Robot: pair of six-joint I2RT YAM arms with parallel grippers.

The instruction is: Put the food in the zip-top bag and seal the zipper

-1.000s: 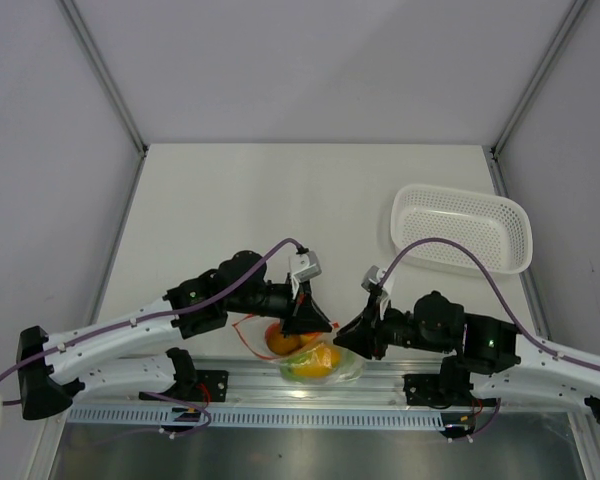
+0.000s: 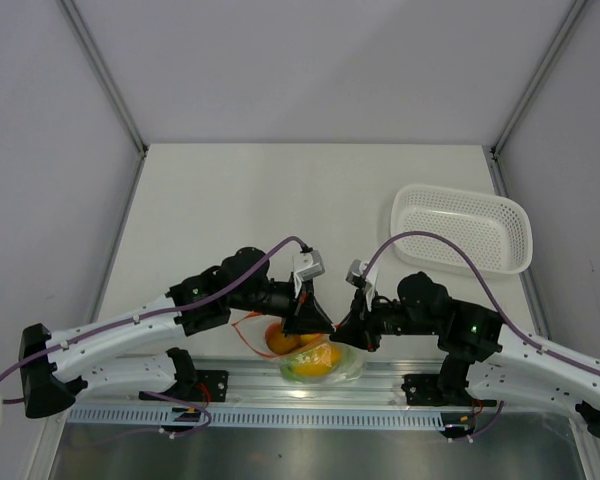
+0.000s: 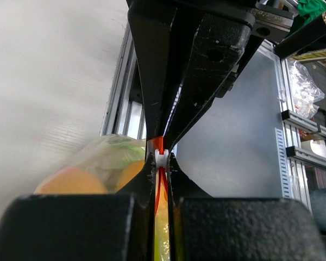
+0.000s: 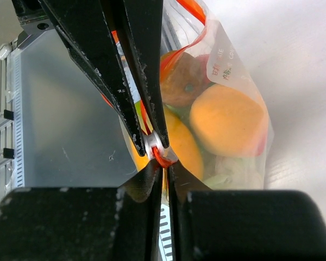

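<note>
The clear zip top bag (image 2: 355, 366) lies at the table's front edge, its red-edged mouth (image 2: 248, 335) gaping on the left. Inside are an orange fruit (image 4: 228, 119), a yellow fruit (image 4: 180, 142) and a brownish-red fruit (image 4: 186, 79). My left gripper is shut on the white zipper slider (image 3: 161, 156). Right beside it, tip to tip, my right gripper is shut on the end of the red zipper strip (image 4: 161, 157). From above, the arms hide part of the bag and the slider.
An empty white basket (image 2: 462, 228) stands at the right of the table. The white tabletop (image 2: 280, 195) behind the arms is bare. A metal rail (image 2: 245, 372) runs along the front edge under the bag.
My right gripper has moved left and slightly up in the top view, closing at the zipper beside the left gripper. The left gripper has barely shifted.
</note>
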